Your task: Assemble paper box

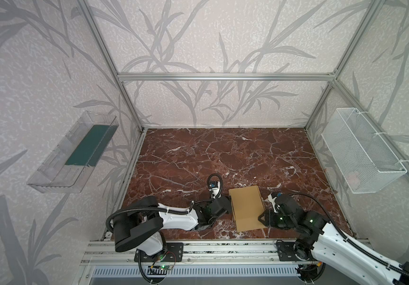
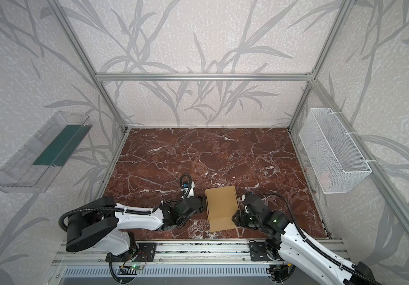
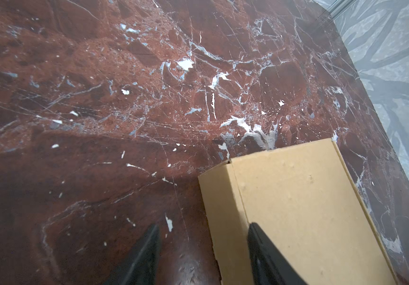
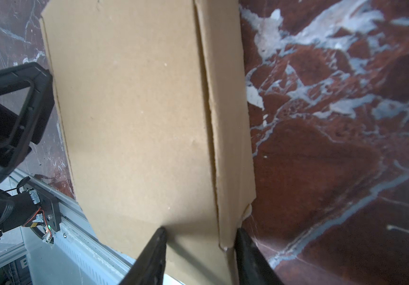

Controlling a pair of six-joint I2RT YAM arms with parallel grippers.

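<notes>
A brown cardboard box [image 1: 247,208], lid panel down over its top, sits near the table's front edge between my two arms. From the left wrist view, my left gripper has its fingers spread, one over or against the box's left side wall [image 3: 224,213]. My right gripper straddles the box's near right corner, its fingers apart; one finger [image 4: 154,261] is over the lid and the other beside the side wall. A narrow gap [image 4: 208,109] runs along the lid's edge on that side. Whether either gripper touches the cardboard I cannot tell.
The marble table [image 1: 223,152] behind the box is clear. A clear bin [image 1: 55,178] hangs on the left wall and a white mesh basket [image 1: 363,152] on the right. A metal rail [image 1: 228,244] borders the front.
</notes>
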